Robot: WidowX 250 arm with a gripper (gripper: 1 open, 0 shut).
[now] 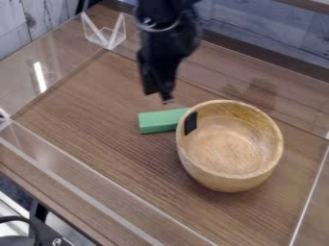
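My black gripper (157,72) hangs at the top centre of the camera view, above the tabletop and behind the green block. It is blurred, and whether its fingers are open or shut is hard to make out. A green rectangular block (160,121) lies on the wooden table (90,144), just left of a round tan bowl (232,154). The bowl has a dark patch on its left rim and looks empty.
A clear plastic object (106,31) stands at the back left, and another (6,123) at the left edge. A black cable lies at the lower left corner. The table's left and front are mostly clear.
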